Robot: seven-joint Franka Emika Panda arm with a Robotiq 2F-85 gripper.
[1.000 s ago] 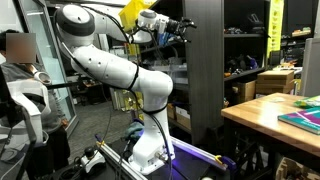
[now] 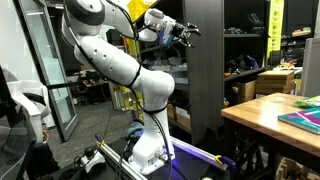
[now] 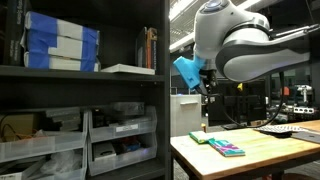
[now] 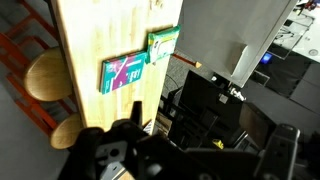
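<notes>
High in exterior view 1, my gripper (image 2: 188, 35) hangs in front of the dark shelf, well above the table (image 2: 268, 112) and off to its left. Its fingers stand open with nothing between them. In the wrist view the dark fingers of the gripper are spread at the bottom of the picture. Two flat packs lie on the wooden table: a pink and teal one (image 4: 122, 72) and a green one (image 4: 163, 42). Exterior view 2 shows the same pink and teal pack (image 3: 226, 147) near the table's edge, apart from the gripper.
A dark shelf unit (image 3: 80, 85) holds clear plastic bins (image 3: 122, 128) and blue-white boxes (image 3: 62, 46). On the table's far side lies a grey perforated item (image 3: 278, 130). Round wooden stools (image 4: 47, 76) stand beside the table. Much of the tabletop is bare.
My gripper has shifted slightly to the right, still high up and empty. The person at the left edge has gone out of view. The table and its packs look unmoved.
</notes>
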